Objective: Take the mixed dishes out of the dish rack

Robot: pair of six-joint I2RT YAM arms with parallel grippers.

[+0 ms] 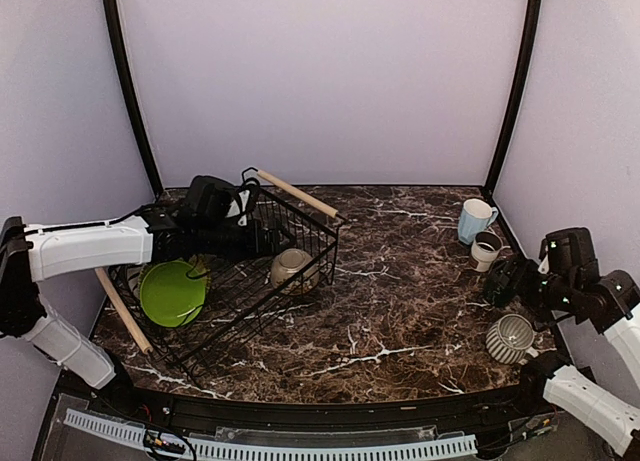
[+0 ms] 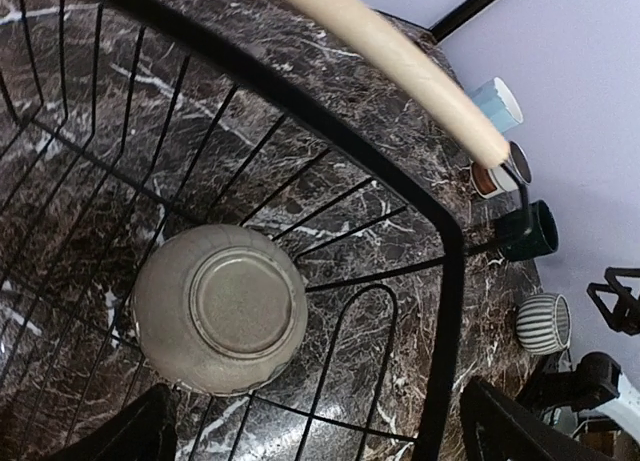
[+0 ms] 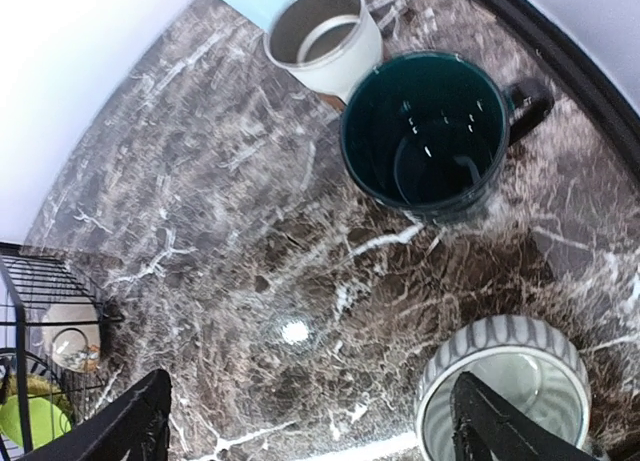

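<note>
The wire dish rack [image 1: 230,331] holds a green plate [image 1: 170,293] and an upside-down beige bowl [image 1: 295,271], also seen in the left wrist view [image 2: 220,311]. My left gripper [image 1: 270,239] is open over the rack, above and near the bowl, nothing between its fingers. My right gripper is open and empty, raised at the right beside a striped mug [image 3: 500,381] and a dark green mug [image 3: 420,131].
A white cup [image 1: 485,251] and light blue mug [image 1: 475,221] stand at the back right. The middle of the marble counter [image 1: 400,301] is clear. Side walls and the rack's wooden handles [image 1: 298,191] border the space.
</note>
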